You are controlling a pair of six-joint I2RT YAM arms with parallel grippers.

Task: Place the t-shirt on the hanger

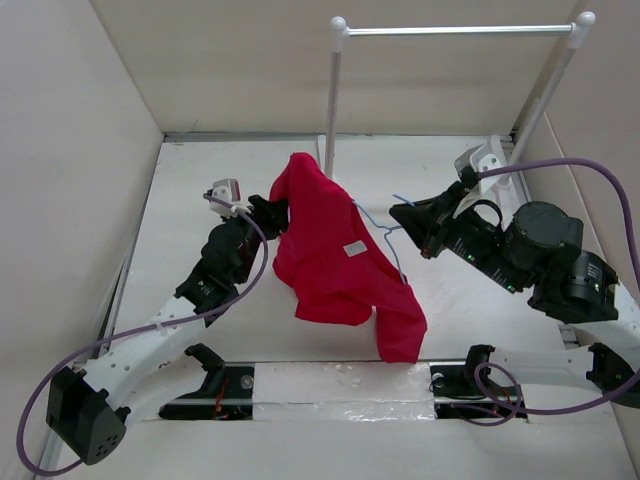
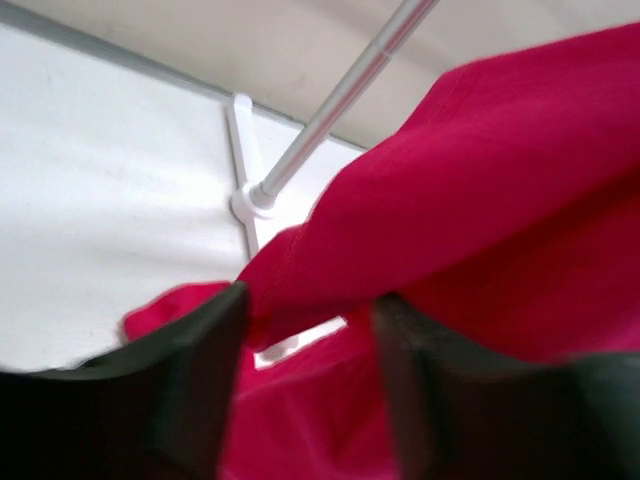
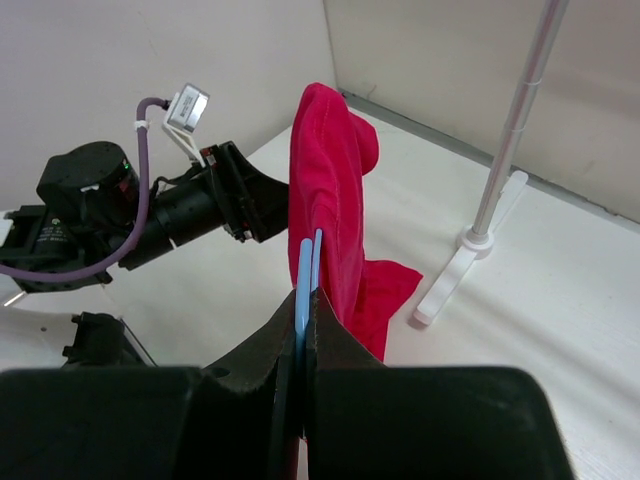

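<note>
The red t shirt hangs draped on a blue hanger, its hem near the front of the table. My right gripper is shut on the hanger, whose blue wire runs between the fingers in the right wrist view. My left gripper is at the shirt's upper left edge; in the left wrist view red fabric lies between and above its blurred fingers. I cannot tell whether it has closed on the cloth.
A white rack with a metal top bar and two posts stands at the back. The white table is clear on the left. Walls bound both sides.
</note>
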